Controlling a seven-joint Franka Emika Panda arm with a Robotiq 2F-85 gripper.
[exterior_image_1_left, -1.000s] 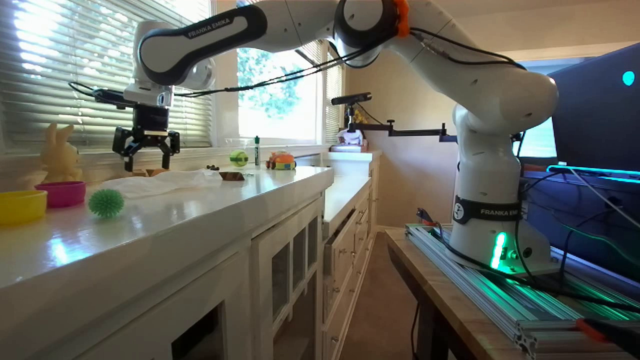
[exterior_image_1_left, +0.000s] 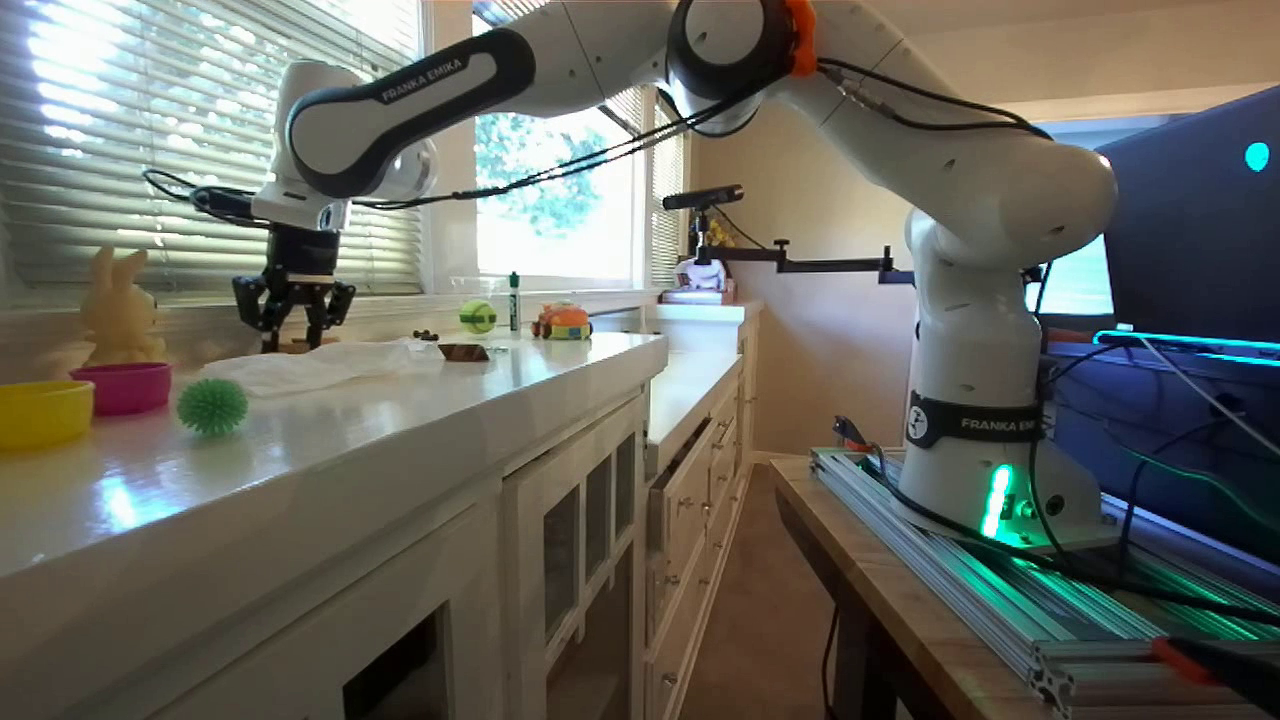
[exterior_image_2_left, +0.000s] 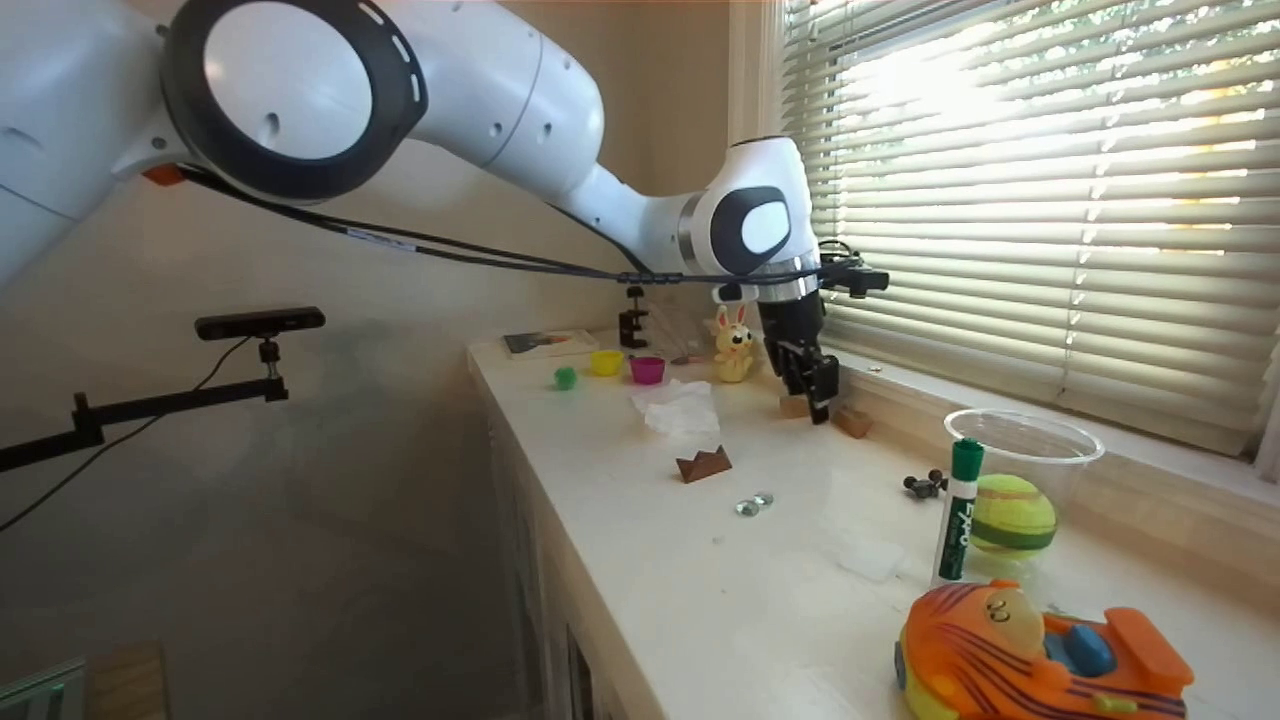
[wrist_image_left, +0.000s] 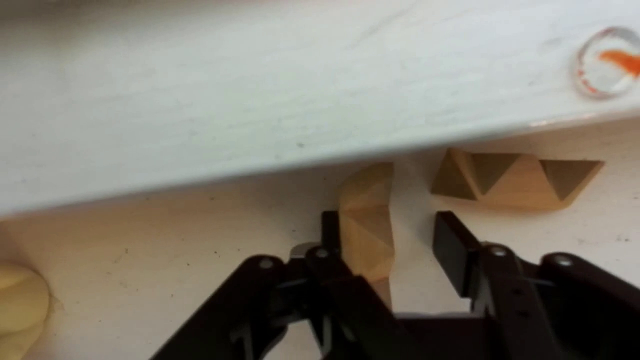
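My gripper is low over the counter beside the window sill, its fingers part open. Between its fingers stands a tan faceted block (wrist_image_left: 367, 231), lying lengthwise and close against the left finger (wrist_image_left: 330, 229). A clear gap separates the block from the right finger (wrist_image_left: 454, 252). A second tan block with peaked facets (wrist_image_left: 519, 183) lies to the right, outside the fingers and near the sill. In exterior view 2 a brown peaked block (exterior_image_2_left: 703, 464) sits nearer the counter's front edge, apart from the gripper.
The window sill (wrist_image_left: 252, 102) borders the gripper closely. A rabbit figure (exterior_image_2_left: 734, 348), pink cup (exterior_image_2_left: 648, 370), yellow cup (exterior_image_2_left: 606, 362), green spiky ball (exterior_image_2_left: 565, 378) and white cloth (exterior_image_2_left: 678, 409) lie around. Toward the other end are a marker (exterior_image_2_left: 957, 516), tennis ball (exterior_image_2_left: 1011, 516) and toy car (exterior_image_2_left: 1038, 660).
The gripper has come down toward the counter, and its fingers have drawn closer together. The objects on the counter look unmoved.
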